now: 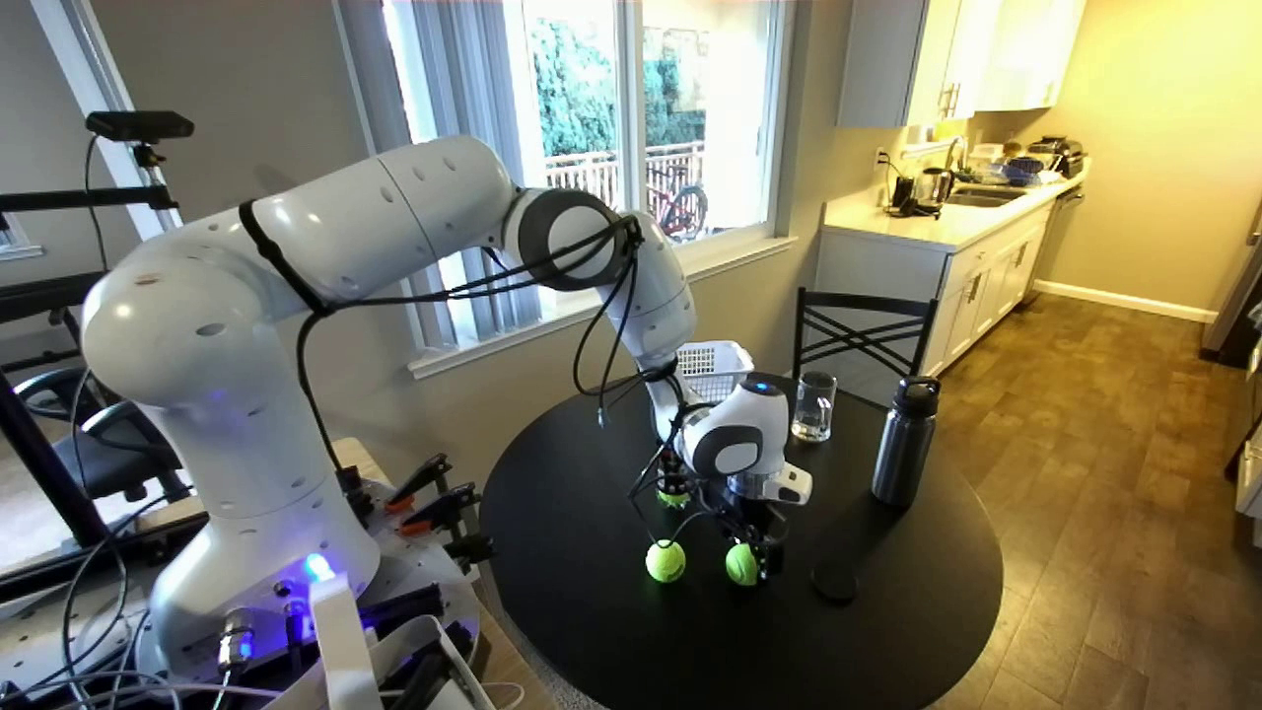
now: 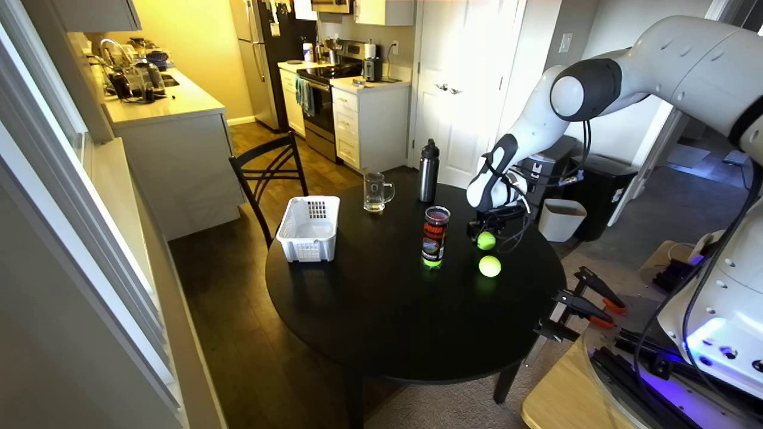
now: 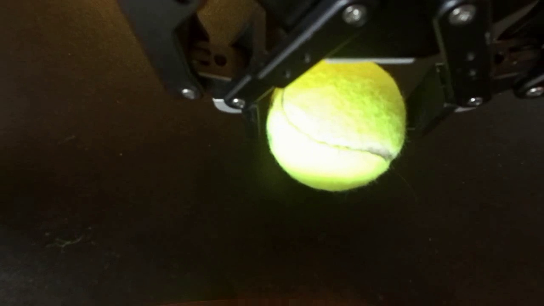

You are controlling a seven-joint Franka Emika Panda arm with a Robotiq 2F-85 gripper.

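Note:
A yellow-green tennis ball (image 3: 336,127) sits on the black table between the two fingers of my gripper. The fingers stand part open; a narrow dark gap shows between the ball and the left finger, and the right finger (image 3: 431,102) is close at its other side. In exterior view 1 the gripper (image 1: 759,554) is low at the table around this ball (image 1: 741,564). A second tennis ball (image 1: 665,561) lies apart on the table. The clear ball can (image 2: 433,239) stands upright with a ball at its bottom.
A white basket (image 2: 309,229), a glass mug (image 2: 374,193) and a dark metal bottle (image 2: 427,171) stand on the table. A round black lid (image 1: 835,582) lies to the right of the gripper in exterior view 1. The table's near part is clear there.

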